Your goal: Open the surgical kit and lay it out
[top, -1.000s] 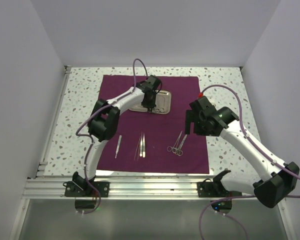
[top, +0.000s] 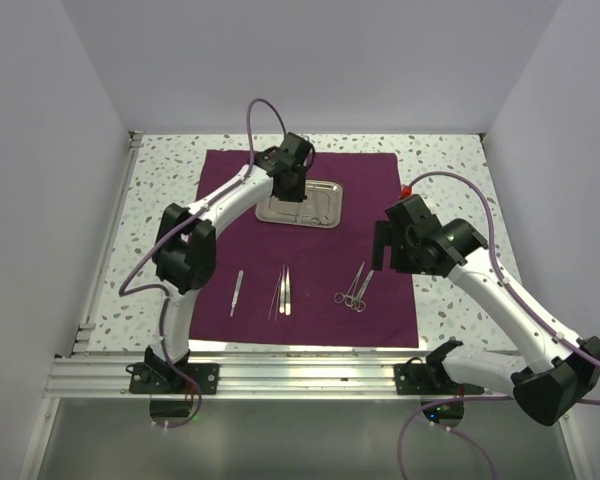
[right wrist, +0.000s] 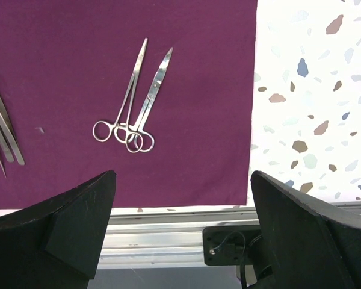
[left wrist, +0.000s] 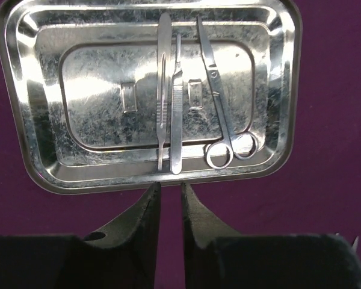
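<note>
In the left wrist view a metal tray (left wrist: pixel 102 171) holds two slim scalpel handles (left wrist: pixel 177 120) side by side and a pair of scissors (left wrist: pixel 219 96). My left gripper hovers at the tray's near edge, fingertips a little apart, nothing between them. In the top view the left gripper (top: pixel 298 198) is over the tray (top: pixel 330 206). My right gripper stands wide open and empty above the cloth. Two scissor-like instruments (right wrist: pixel 132 108) lie crossed at their rings beyond it. Several tweezers (right wrist: pixel 5 129) show at that view's left edge.
The purple cloth (top: pixel 320 325) covers the middle of the speckled table (top: pixel 120 300). A single scalpel handle (top: pixel 237 293) lies at its left, with tweezers (top: pixel 282 290) nearby. A red piece (top: pixel 406 191) sits on the right arm's wrist. Open cloth lies between the tray and the instrument rows.
My left gripper has risen and moved slightly left and back over the tray. The right arm has shifted slightly right. The laid-out instruments have stayed put.
</note>
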